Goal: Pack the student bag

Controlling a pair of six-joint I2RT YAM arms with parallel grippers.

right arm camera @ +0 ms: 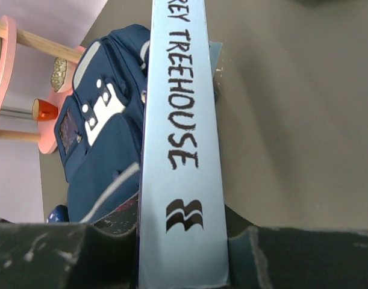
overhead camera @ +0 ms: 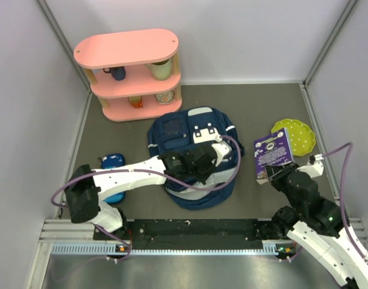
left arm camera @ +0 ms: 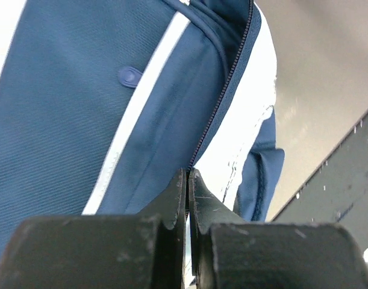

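The navy student bag (overhead camera: 177,132) lies flat in the middle of the table. My left gripper is shut on the zippered edge of the bag's opening (left arm camera: 229,90), which is pulled up and shows a pale lining. To the right of the bag, my right gripper (overhead camera: 273,171) is shut on a purple book (overhead camera: 273,150). In the right wrist view the book's light-blue spine (right arm camera: 182,150) fills the space between the fingers, and the bag stands beyond it to the left.
A yellow-green dotted plate (overhead camera: 299,137) lies behind the book at the right. A blue case (overhead camera: 113,161) rests at the left, partly under the left arm. The pink shelf (overhead camera: 126,48) with cups stands at the back.
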